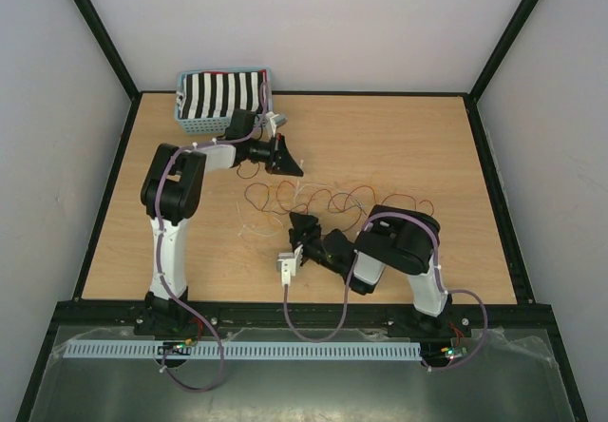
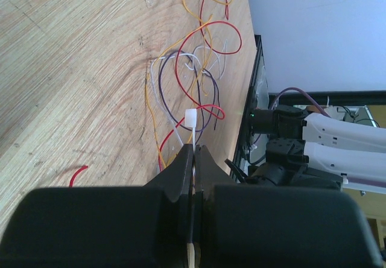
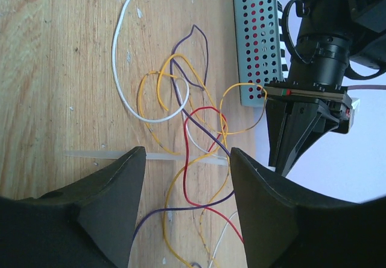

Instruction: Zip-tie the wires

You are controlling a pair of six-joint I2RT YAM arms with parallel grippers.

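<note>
A loose tangle of red, yellow, white and purple wires [image 1: 337, 199] lies across the middle of the table. My left gripper [image 1: 296, 169] is above it on the far side, shut on a thin white zip tie [image 2: 190, 118], whose small head stands up between the fingertips. My right gripper is low at the near side of the tangle, its fingers apart. Between and beyond them in the right wrist view lie crossing wires and a translucent pale strip [image 3: 90, 154] flat on the wood.
A blue basket [image 1: 195, 124] with a striped cloth stands at the back left. The table's right rear [image 1: 418, 137] is clear.
</note>
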